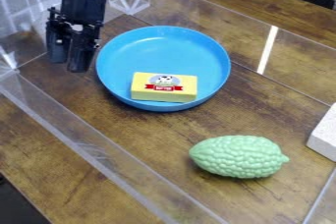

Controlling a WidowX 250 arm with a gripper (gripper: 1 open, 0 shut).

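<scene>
My black gripper [71, 47] hangs at the upper left, just left of the blue plate [132, 47], its fingers apart and pointing down with nothing visible between them. On the plate lies a yellow butter box [163, 86] with a cow label. A green bumpy bitter melon [239, 156] rests on the wooden surface at the lower right.
A white block [327, 133] sits at the right edge. Clear plastic walls border the work area on the left, back and front. Bare wood [157, 140] is free between the plate and the melon.
</scene>
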